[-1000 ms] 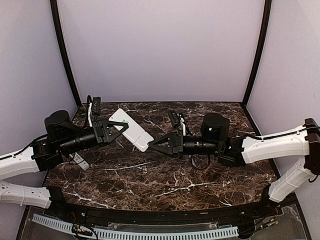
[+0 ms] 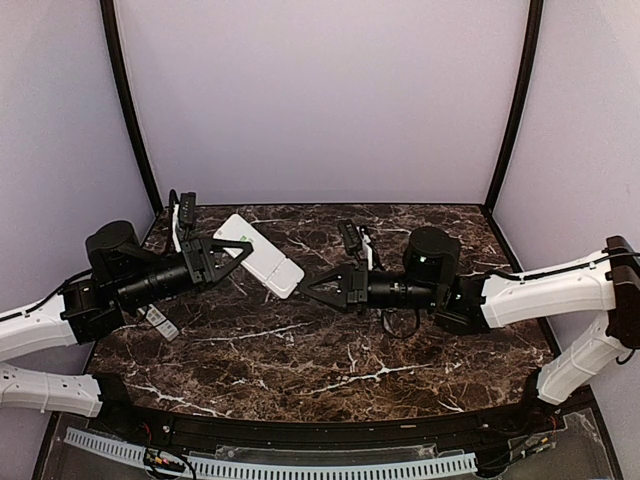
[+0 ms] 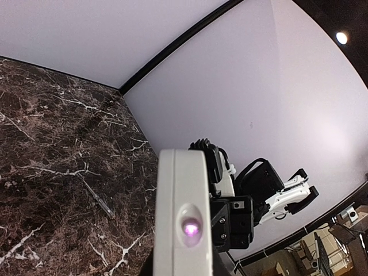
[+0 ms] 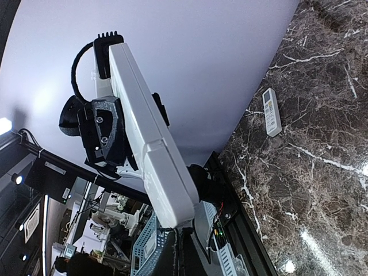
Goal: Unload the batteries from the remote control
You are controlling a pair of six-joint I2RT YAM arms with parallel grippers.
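Observation:
A white remote control (image 2: 258, 252) is held tilted above the table, with my left gripper (image 2: 238, 252) shut on its upper part. Its battery cover (image 4: 167, 184), marked off by a seam, forms the lower end and looks in place; any batteries are hidden. In the left wrist view the remote's rounded end (image 3: 183, 184) hides the left fingertips. My right gripper is shut with nothing between its fingers. Its tips lie just off the cover's end, and the cover is outside them; whether they touch it I cannot tell.
A small white remote with buttons (image 4: 271, 112) lies on the dark marbled table (image 2: 330, 380) at the left. A slim pen-like object (image 3: 99, 198) also lies on the table. Bare tabletop spreads in front of the arms, and pale walls (image 2: 330, 100) enclose the sides and back.
The held remote has shifted slightly up and left in the top view, still in the left gripper. My right gripper has just closed at the remote's lower end and missed the battery cover.

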